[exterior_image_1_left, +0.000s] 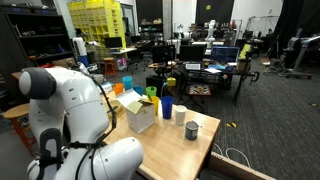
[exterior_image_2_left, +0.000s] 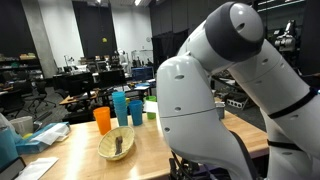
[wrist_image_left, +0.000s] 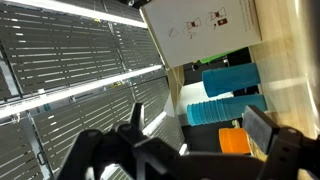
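In the wrist view my gripper stands open, its dark fingers apart at the lower edge and nothing seen between them. That view is tipped sideways; past the fingers lie a white box (wrist_image_left: 200, 28), a dark teal cup (wrist_image_left: 230, 78), a lighter blue cup (wrist_image_left: 222, 109) and an orange cup (wrist_image_left: 234, 139). Exterior view 1 shows the white box (exterior_image_1_left: 141, 117) on the wooden table, with a dark blue cup (exterior_image_1_left: 167, 104), a white cup (exterior_image_1_left: 180, 116) and a grey cup (exterior_image_1_left: 192, 130) to its right. The gripper is hard to make out in both exterior views.
In exterior view 2 a round basket (exterior_image_2_left: 117, 143) with a dark item inside sits left of the arm, before the orange cup (exterior_image_2_left: 103, 120). The table (exterior_image_1_left: 172, 153) is bare in front of the grey cup. Its right edge borders open floor (exterior_image_1_left: 255, 130).
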